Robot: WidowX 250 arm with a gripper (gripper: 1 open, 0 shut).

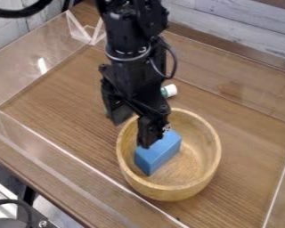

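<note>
My black gripper (140, 120) hangs open over a light wooden bowl (192, 174), its lower finger reaching down into the bowl beside a blue block (158, 153). The block lies tilted lengthwise on the bowl's floor. Nothing shows between the fingers, though the arm hides part of that space.
A small white-and-green object (169, 91) lies behind the arm. The wooden table (56, 107) is clear at left and at back right. Clear edging runs along the front and sides, with a white plank wall behind.
</note>
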